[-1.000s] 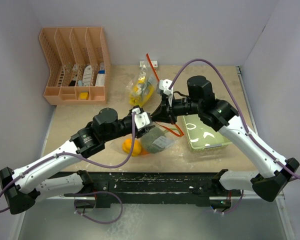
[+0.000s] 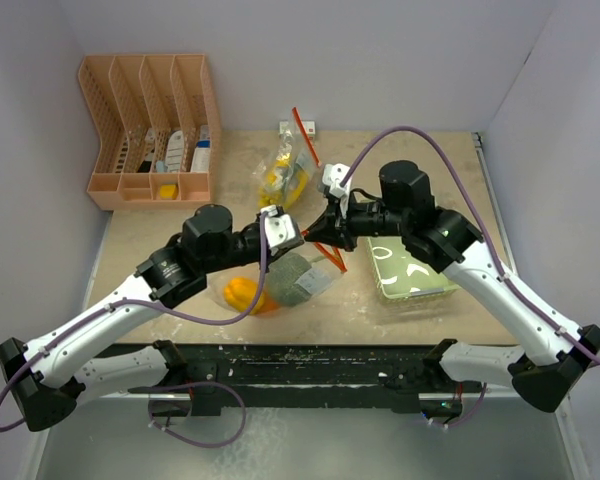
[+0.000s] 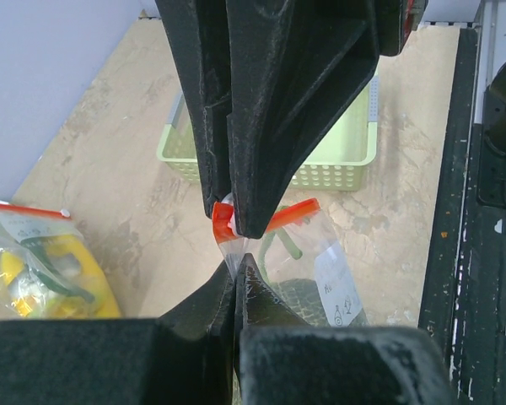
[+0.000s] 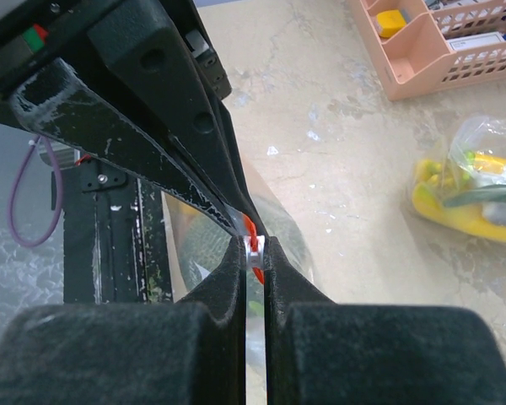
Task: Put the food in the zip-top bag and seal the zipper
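In the middle, a clear zip bag [image 2: 305, 280] with an orange zipper holds food, yellow and orange items showing through. My left gripper is shut on the bag's top just below the zipper, its plastic pinched between the fingertips. My right gripper meets it at the zipper and is shut on the small white slider on the orange strip. The two grippers' tips are very close, with the bag hanging below them.
A second filled bag [image 2: 285, 180] lies at the back centre. A peach divided organiser [image 2: 100, 190] stands at back left, a pale green basket [image 2: 410, 275] at the right. Bare table shows at the left.
Both arms have shifted slightly, the right one a little toward the right side, the left slightly back. The bag between them has moved a little to the left.
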